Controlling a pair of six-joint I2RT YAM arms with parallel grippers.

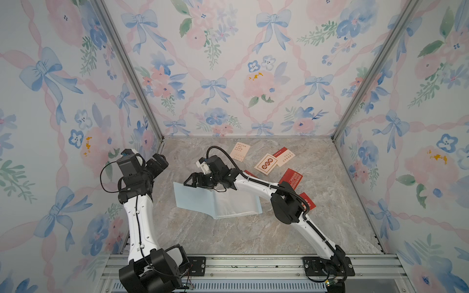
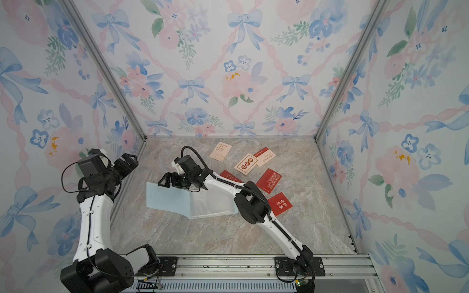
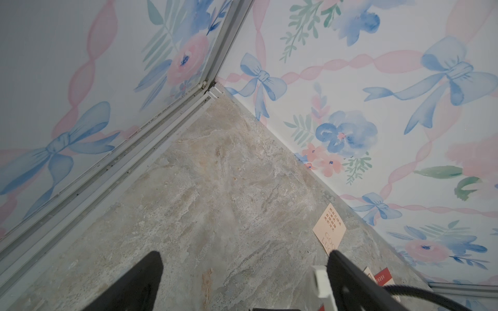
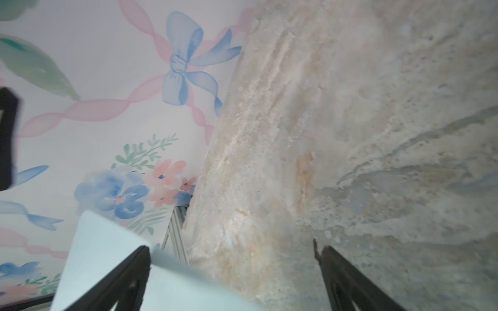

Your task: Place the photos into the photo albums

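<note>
The photo album lies open at the front centre, its pale blue cover turned out to the left and white pages on the right. My right gripper is over that cover's top edge, open; the cover's blurred edge fills the bottom of the right wrist view. My left gripper is raised at the left side, open and empty. Red and cream cards lie behind and right of the album, among them a cream card, a patterned card and a red card.
Patterned walls enclose the table. Bare surface lies at the back left, the front and the right. The right arm reaches across the middle, partly hiding the cards.
</note>
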